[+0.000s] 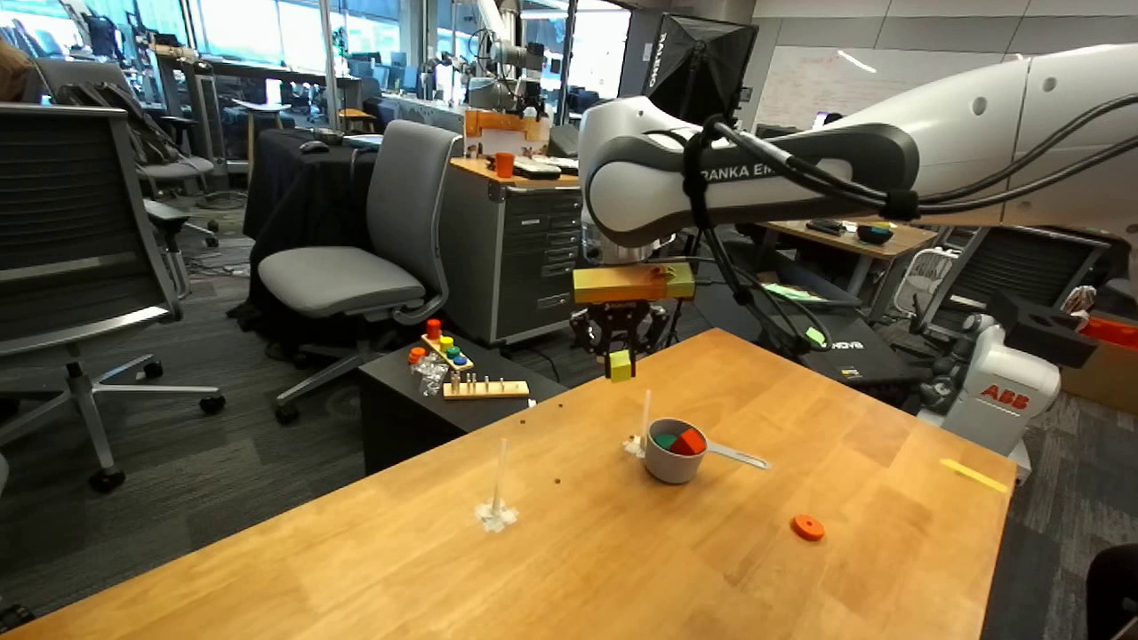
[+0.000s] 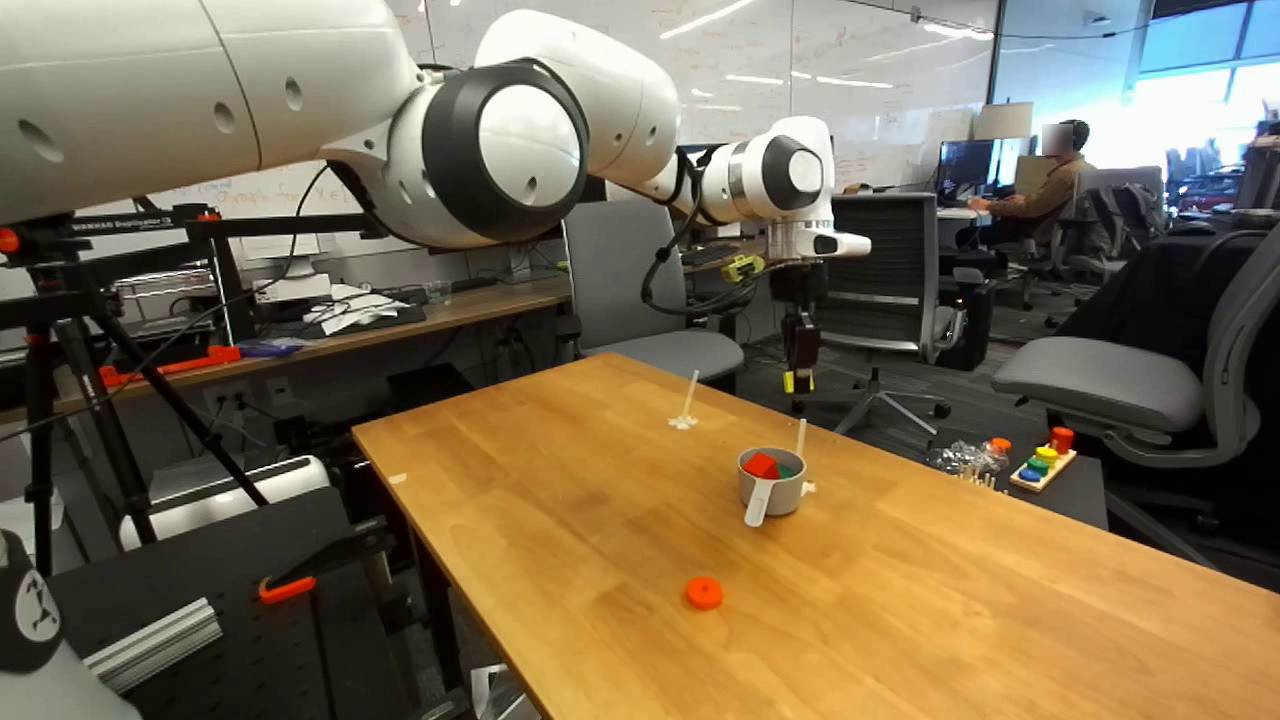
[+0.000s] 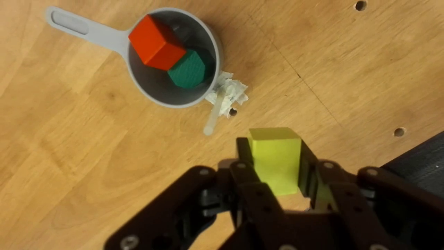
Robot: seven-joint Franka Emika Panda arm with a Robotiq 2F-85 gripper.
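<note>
A yellow block (image 3: 276,160) is pinched between the fingers of my gripper (image 1: 620,368), which is shut on it. Block and gripper hang in the air above the table's far edge, clear of the surface. In the wrist view the grey measuring cup (image 3: 174,104) lies up and to the left of the block. Inside the cup rest a red block (image 3: 156,43) and a green block (image 3: 188,70). Exterior view 2 also has the yellow block (image 2: 798,382) at the fingertips, higher than the cup (image 2: 786,494).
A thin upright stick (image 1: 646,412) is taped close beside the cup; another stick (image 1: 499,475) stands farther left. An orange disc (image 1: 807,527) lies flat near the front right. Much of the wooden table (image 1: 597,565) is bare. A black side table with pegged toys (image 1: 485,390) adjoins it.
</note>
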